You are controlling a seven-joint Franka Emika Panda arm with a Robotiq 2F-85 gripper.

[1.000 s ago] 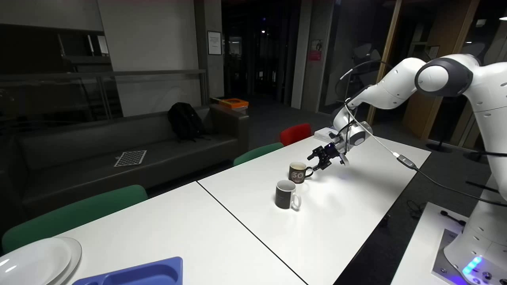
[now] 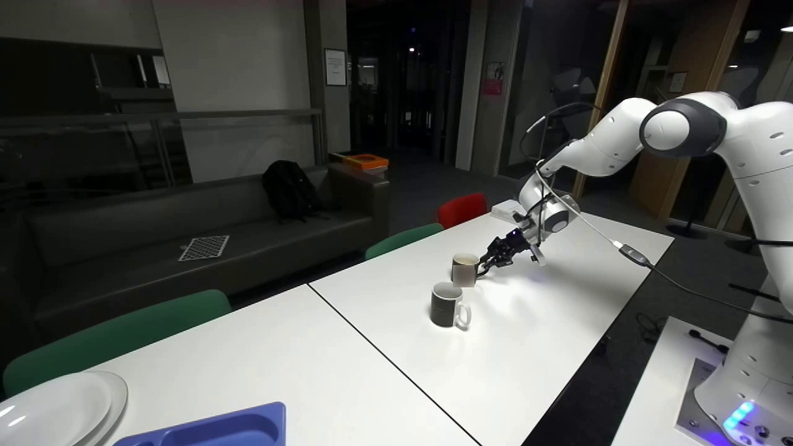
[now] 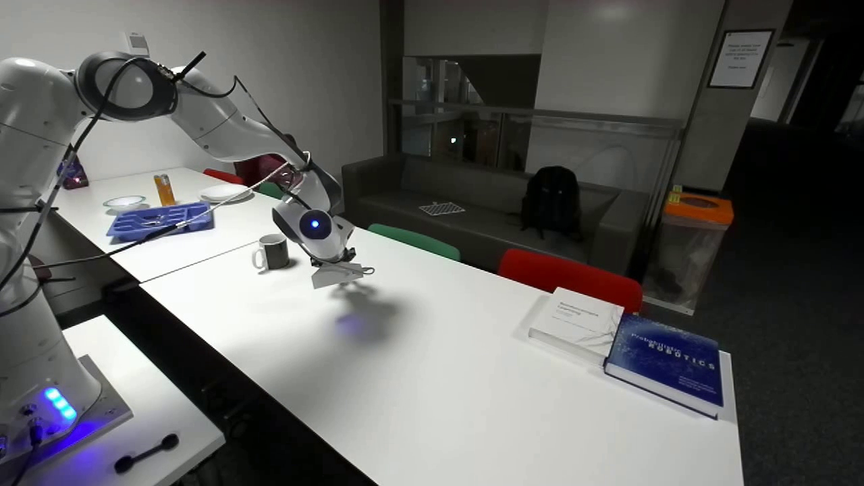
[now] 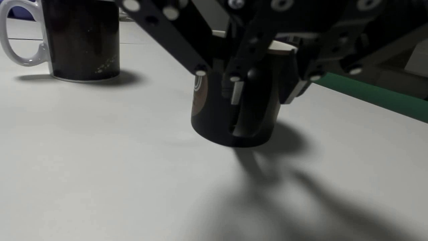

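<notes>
A dark mug (image 4: 208, 128) with a pale rim stands upright on the white table, its dark handle turned towards my gripper. The fingers are partly apart at the handle side, with the handle around the gap between them; contact is unclear. In exterior view 1, the gripper (image 2: 487, 265) reaches this mug (image 2: 464, 275) from the right, low over the table. A second dark mug (image 4: 82, 40) with a white handle stands to the left, clear of the fingers. That second mug (image 3: 277, 252) also shows in exterior view 2, where my wrist hides the fingers and the first mug.
White plates (image 2: 56, 412) and a blue tray (image 2: 245, 427) lie at the table's near left. Two books, one white (image 3: 576, 317) and one blue (image 3: 665, 360), rest at the other end. Open table surface (image 3: 486, 389) lies between the arm and the books.
My gripper has moved slightly left and down to the mug's handle, and its fingers look closer together. The mug's front looks paler now in exterior view 1. The second mug stays put.
</notes>
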